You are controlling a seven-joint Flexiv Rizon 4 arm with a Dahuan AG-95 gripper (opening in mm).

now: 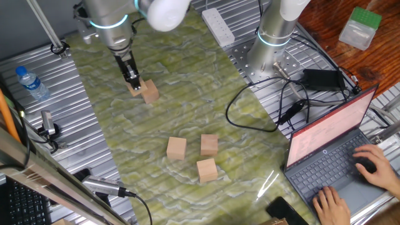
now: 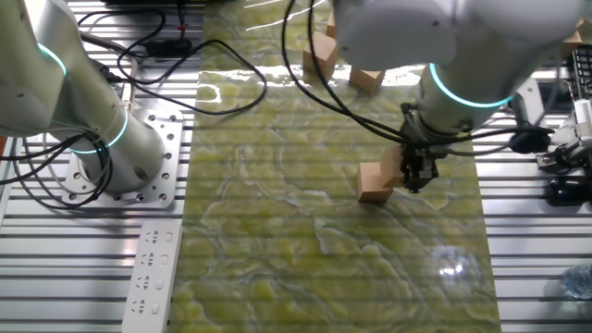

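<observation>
My gripper [image 1: 134, 84] is shut on a pale wooden cube [image 1: 135, 92] near the far left of the green marbled mat. Part of that cube is hidden behind the black fingers. Right beside it, a second wooden cube [image 1: 150, 92] rests on the mat; in exterior view 2 the held cube [image 2: 392, 165] overlaps the resting cube [image 2: 372, 183]. Whether the two touch, I cannot tell. Three more wooden cubes sit in a loose group nearer the front: one at left [image 1: 176, 148], one at right [image 1: 209, 144] and one in front [image 1: 207, 170].
My arm's base [image 1: 275, 44], a power strip [image 1: 218, 27] and looping black cables [image 1: 236, 103] line the mat's right side. A laptop [image 1: 331, 150] with a person's hands stands at front right. A bottle [image 1: 32, 84] is off the left edge. Mid-mat is clear.
</observation>
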